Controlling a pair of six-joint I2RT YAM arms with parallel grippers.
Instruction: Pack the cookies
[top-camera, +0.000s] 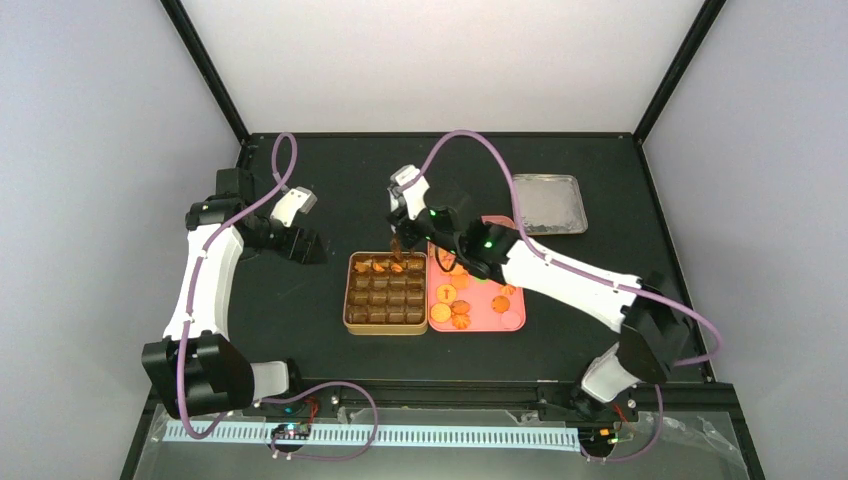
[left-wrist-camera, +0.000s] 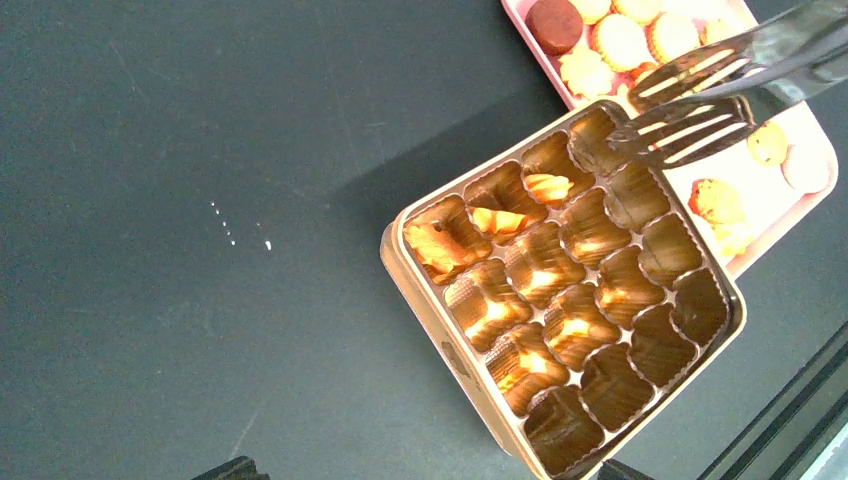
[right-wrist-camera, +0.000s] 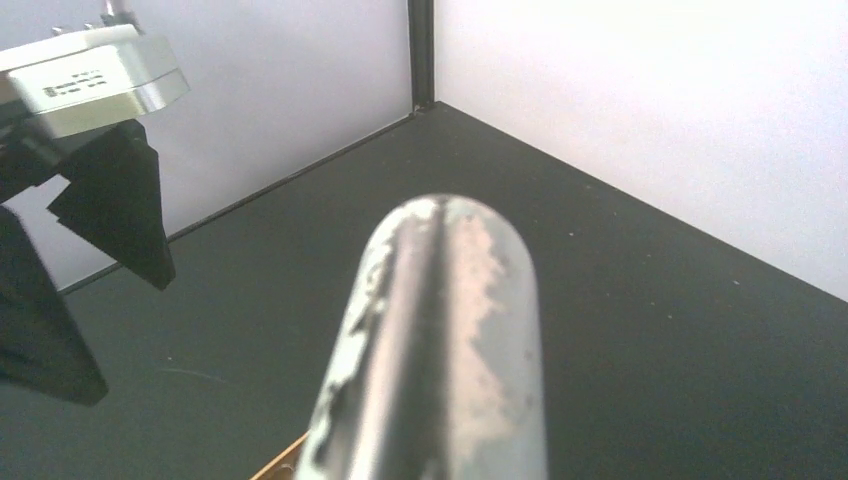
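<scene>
A gold-rimmed box with a brown, many-celled insert (top-camera: 386, 331) stands mid-table. Three orange cookies occupy its back row from the left: a wide one (left-wrist-camera: 440, 248), then a twisted one (left-wrist-camera: 500, 222) and a small one (left-wrist-camera: 548, 187). The other cells that I can make out are empty. My right gripper, with two fork-like metal fingers, hangs over the box's back right corner; the tines stand apart with no cookie between them. To the box's left, my left gripper (top-camera: 316, 247) is open and empty; only its tips show in its own wrist view.
Against the box's right side lies a pink tray (top-camera: 480, 327) with several cookies, partly covered by the right arm. An empty silver tray (top-camera: 551, 205) sits at the back right. The table is otherwise clear at the back and front.
</scene>
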